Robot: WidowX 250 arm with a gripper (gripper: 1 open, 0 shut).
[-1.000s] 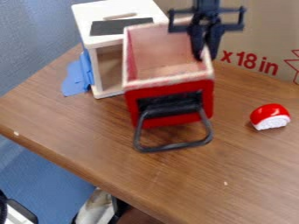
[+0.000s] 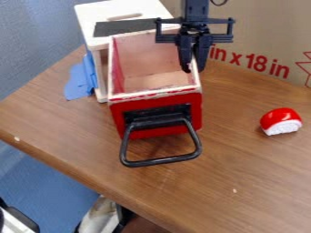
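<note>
My gripper [image 2: 192,58] is at the upper middle, its fingers at the right wall of an open red box [image 2: 180,106] with a pale interior and a black handle [image 2: 159,159] at the front. The fingers are closed on that wall. The box hangs from my gripper above the wooden table [image 2: 145,196], close against a white wooden structure [image 2: 95,20] behind it. A small red-and-white rounded object [image 2: 279,121] lies apart at the right.
A blue cloth [image 2: 79,82] lies left of the box. Cardboard [image 2: 261,41] stands along the back. The front and right of the table have free room. The table's left edge drops to blue flooring.
My gripper and the red box have moved left, toward the white structure and blue cloth, and the box's front handle has shifted left with them.
</note>
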